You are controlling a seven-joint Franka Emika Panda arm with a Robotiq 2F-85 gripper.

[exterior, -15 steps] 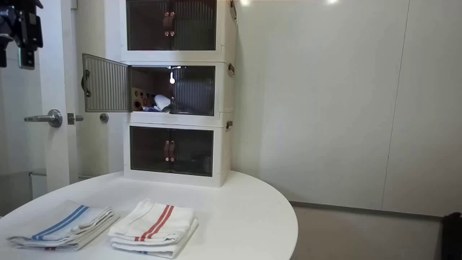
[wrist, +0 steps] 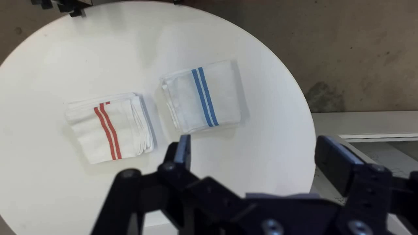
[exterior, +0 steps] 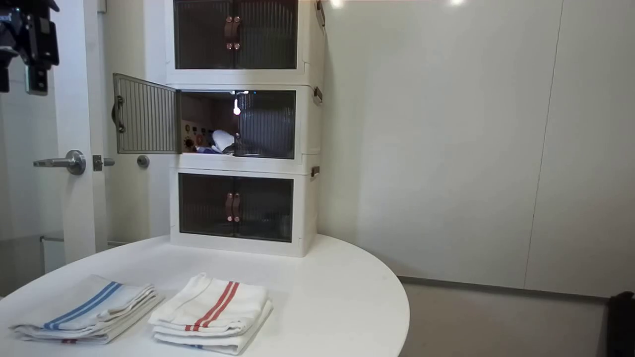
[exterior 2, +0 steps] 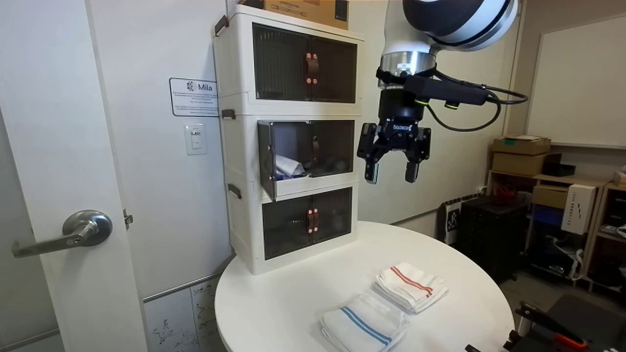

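Two folded stacks of white towels rest on the round white table: a blue-striped stack [wrist: 225, 94] and a red-striped stack [wrist: 86, 131]. High above the table hangs my gripper [exterior 2: 391, 173], its fingers wide apart and nothing between them. In the wrist view its fingers [wrist: 182, 152] frame bare tabletop, below the blue-striped stack. Beside the table's back edge stands a three-tier white cabinet [exterior: 308, 214]. The middle tier's left door [exterior: 148, 116] is swung open, and a white cloth-like item [exterior: 223, 140] shows inside. The top and bottom tiers' doors are closed.
A silver-handled room door [exterior 2: 58, 176] stands at the left of the second exterior view. The open cabinet door juts outward from the middle tier. Bare tabletop [exterior: 345, 297] lies right of the towels. Shelves with boxes [exterior 2: 522, 153] are farther back.
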